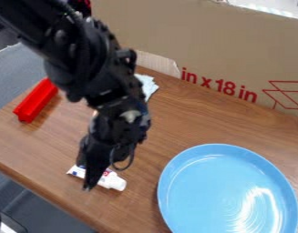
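A white tube (109, 180) with printed label lies near the table's front-left edge. My black gripper (95, 173) is directly over its left part, fingers pointing down and hiding some of it; the fingers look close together, and whether anything is between them is hard to see. To the right sits an empty light blue plate (227, 196).
A red block (36, 99) lies at the left of the wooden table. A white cloth or paper (148, 86) is partly hidden behind the arm. A cardboard box (206, 41) stands along the back.
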